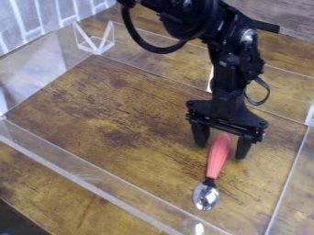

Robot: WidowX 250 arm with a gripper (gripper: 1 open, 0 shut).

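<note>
A spoon with a red handle (pixel 216 158) and a metal bowl end (pixel 205 195) lies on the wooden tray floor at the right. My black gripper (pixel 221 138) is low over the upper end of the handle, its two fingers open, one on either side of it. Whether they touch the handle cannot be told.
Clear plastic walls edge the wooden surface (pixel 105 124) along the bottom, left and right. A white bracket (pixel 95 41) stands at the upper left. The middle and left of the surface are clear.
</note>
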